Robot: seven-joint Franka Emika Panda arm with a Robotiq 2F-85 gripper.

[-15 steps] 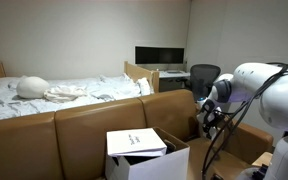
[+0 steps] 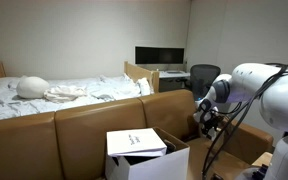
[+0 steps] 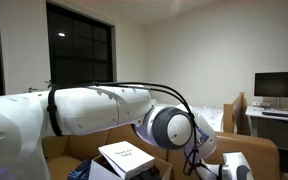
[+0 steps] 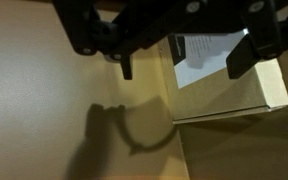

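My gripper stands open in the wrist view, its dark fingers (image 4: 126, 62) wide apart with nothing held between them. Beyond the fingers, towards the right, is a brown cardboard box (image 4: 222, 98) with a white printed sheet (image 4: 202, 58) on it. The right finger overlaps the box in that view; whether it touches cannot be made out. In exterior view 1 the gripper (image 2: 208, 125) is a small dark shape low by the brown sofa back, at the right. The arm (image 3: 114, 110) hides much of the middle in exterior view 2.
A white open carton (image 2: 149, 166) stands in front, with a flat white box (image 2: 136, 141) lying across its top. The brown sofa (image 2: 44, 145) runs along behind, its left part bare. Dark cables (image 2: 246, 108) loop along the arm. Behind are a bed (image 2: 84, 92) and a monitor (image 2: 160, 55).
The wrist and gripper at the right of exterior view 1 have shifted slightly. The carton and the flat white box have stayed put.
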